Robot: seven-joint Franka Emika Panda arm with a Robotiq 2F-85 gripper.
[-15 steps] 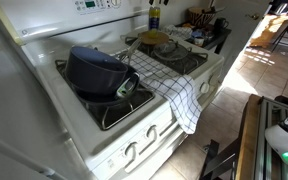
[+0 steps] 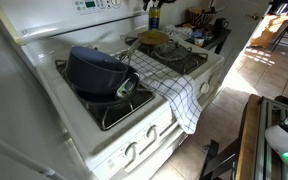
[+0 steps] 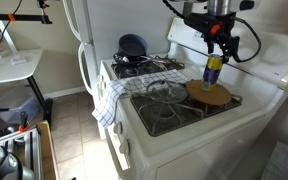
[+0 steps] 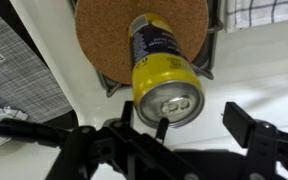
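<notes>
A yellow and dark-blue can [image 3: 213, 72] stands upright on a round brown cork mat [image 3: 216, 96] on the stove. From above it, my gripper [image 3: 215, 48] points down near its top. In the wrist view the silver top of the can [image 4: 171, 102] lies in line with the gap between the two dark fingers. Those fingers are apart, with white surface showing between the can and the right one. The can is close to the left finger; whether they touch, I cannot tell. The whole can [image 2: 154, 18] shows in exterior view 1.
A glass lid [image 3: 167, 92] lies beside the mat. A dark pot [image 2: 99, 72] occupies the nearer burner, with a checked towel [image 2: 179, 90] draped over the stove's front between the burner areas. The stove's back panel [image 3: 264, 60] rises close behind the can.
At the top edge of exterior view 1, the gripper has shifted slightly to the left by the can. The pot, towel and lid have not moved.
</notes>
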